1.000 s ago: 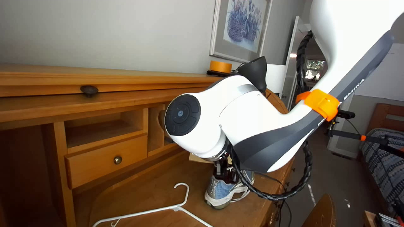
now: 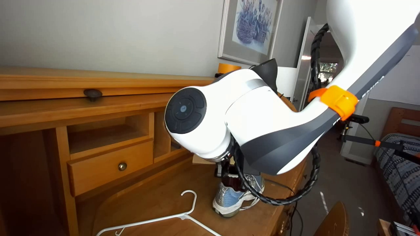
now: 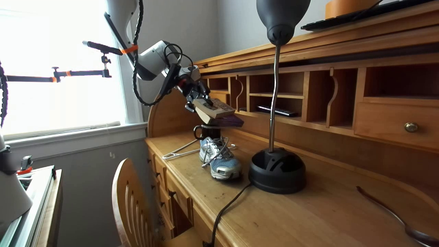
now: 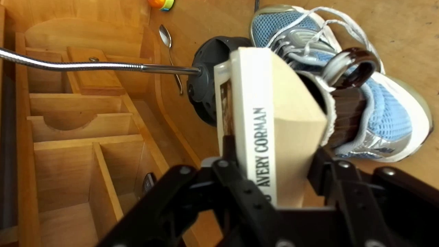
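Note:
A thick paperback book [image 4: 253, 115] with "AVERY CORMAN" on its white spine is held between the fingers of my gripper, which is shut on it. In exterior view 2 the book [image 3: 220, 107] hangs tilted above the desk, with a purple cover [image 3: 230, 120] showing beneath it; whether that is a second book I cannot tell. Below, a dark brown mug [image 4: 349, 109] sits in the opening of a blue and silver shoe [image 4: 389, 111]. The book overlaps the mug's rim in the wrist view; contact between them cannot be made out. Exterior view 1 mostly hides my fingers.
A black desk lamp [image 3: 277, 173] stands close beside the shoe, its metal neck rising high. On the other side lies a white hanger [image 2: 183, 215]. Cubbyholes and a drawer [image 2: 112, 167] line the desk's back. A spoon [image 4: 165, 37] lies beyond the lamp.
My wrist has risen and shifted a little to the left in exterior view 1. The shoe and hanger have stayed where they were.

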